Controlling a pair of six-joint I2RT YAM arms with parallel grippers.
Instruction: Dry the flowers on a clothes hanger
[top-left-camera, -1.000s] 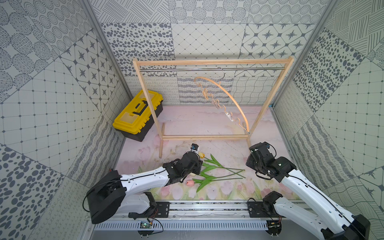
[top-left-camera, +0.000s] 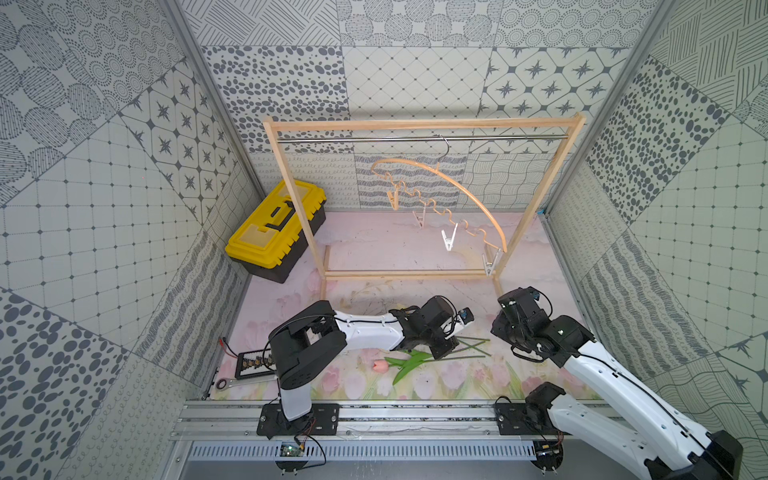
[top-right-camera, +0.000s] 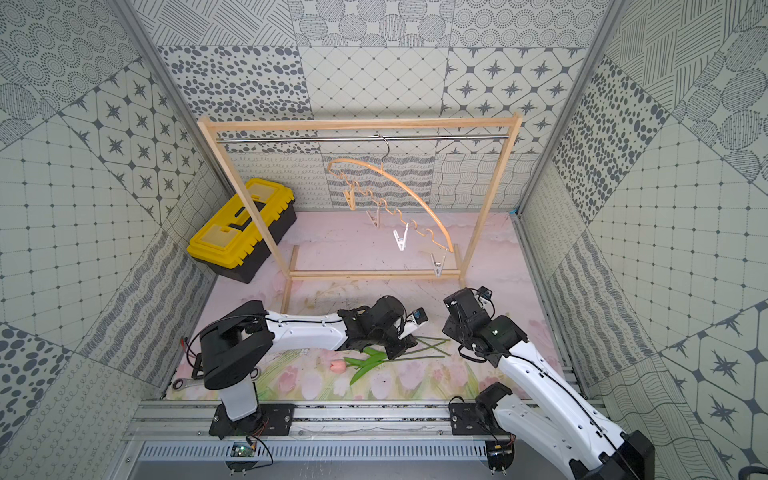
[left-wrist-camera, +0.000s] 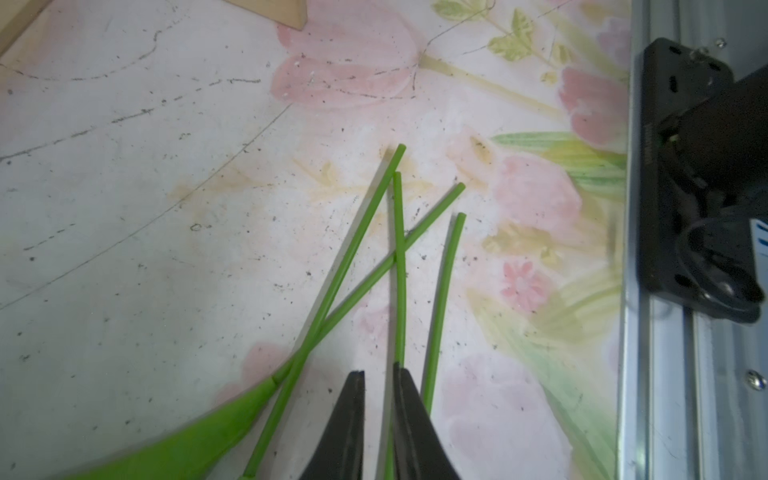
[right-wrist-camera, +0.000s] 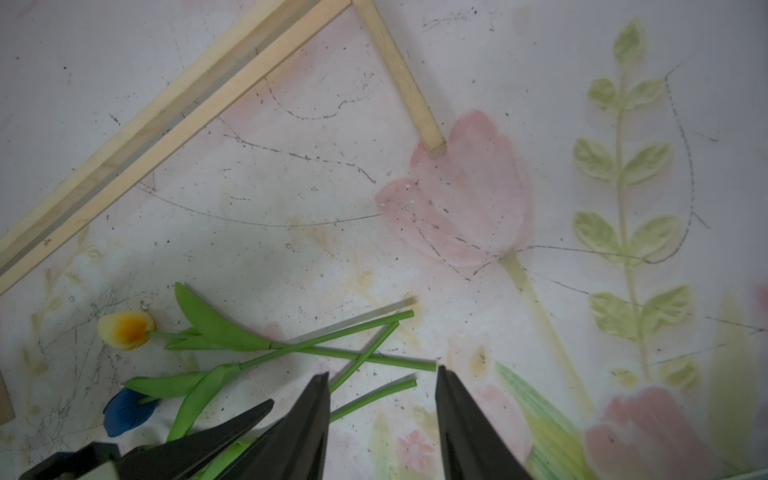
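Several tulips lie on the table, green stems (left-wrist-camera: 397, 264) crossing toward the right. In the right wrist view appear a yellow bloom (right-wrist-camera: 125, 329) and a blue one (right-wrist-camera: 128, 412); a pink bloom (top-left-camera: 379, 365) shows from the top left. My left gripper hovers over the stems, its fingers a little apart with nothing seen held. Part of its arm covers some of the flowers. To the right of the stem ends, my right gripper is open and empty. A wooden hanger (top-left-camera: 438, 171) with clips, including a white clip (top-left-camera: 449, 237), hangs from the rack's rod.
The wooden rack (top-left-camera: 424, 125) stands behind the flowers. A yellow-and-black toolbox (top-right-camera: 244, 228) sits back left. At front left are a black tray (top-left-camera: 254, 364) and a wrench (top-left-camera: 232, 382). Bare table lies under the hanger.
My left arm has moved right, from beside the blooms to over the stems. The hanger has turned, its left end swinging further left and its clips showing differently. The right arm has barely moved.
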